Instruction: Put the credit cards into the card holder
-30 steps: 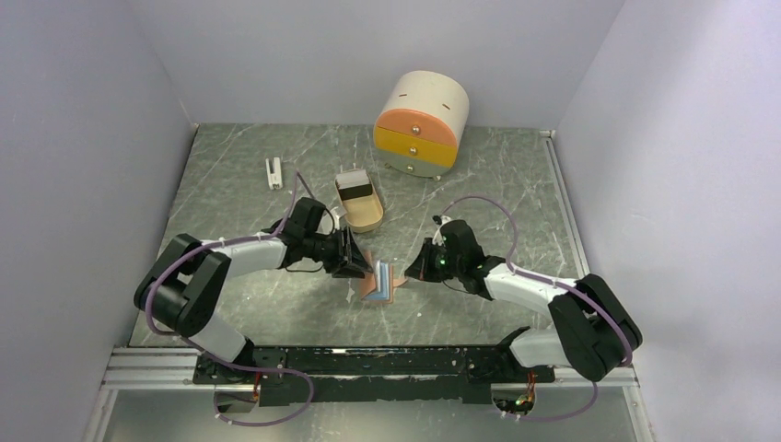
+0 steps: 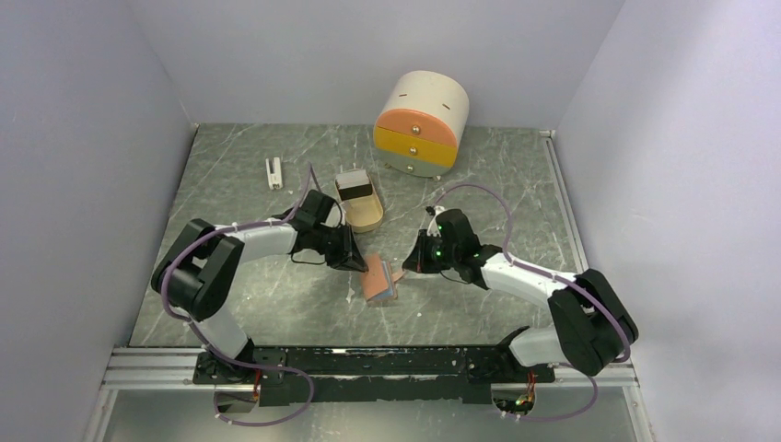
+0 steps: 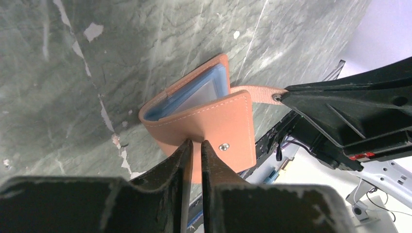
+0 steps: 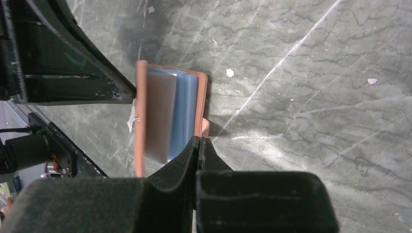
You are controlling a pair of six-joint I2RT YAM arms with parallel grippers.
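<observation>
The tan card holder point(image 2: 376, 278) lies on the table between both arms, its blue-edged clear sleeves point(image 4: 185, 104) between two covers. In the left wrist view its front cover point(image 3: 233, 131) with a snap stud leans over the sleeves. My left gripper is at that cover, its fingertips apart by a narrow gap with only cover visible behind. My right gripper is shut on the holder's thin strap point(image 3: 260, 94), whose snap end shows at its tips. I cannot make out any separate card in the holder.
Behind the holder stands a tan open box point(image 2: 365, 210) with a grey and black piece at its back. A small white object point(image 2: 274, 173) lies at the back left, and a striped drawer cabinet point(image 2: 422, 120) stands at the back. The right of the table is clear.
The front cover has swung rightward over the sleeves, which show less from above. My left gripper has shifted right along with it. My right gripper has moved slightly left, onto the strap's end.
</observation>
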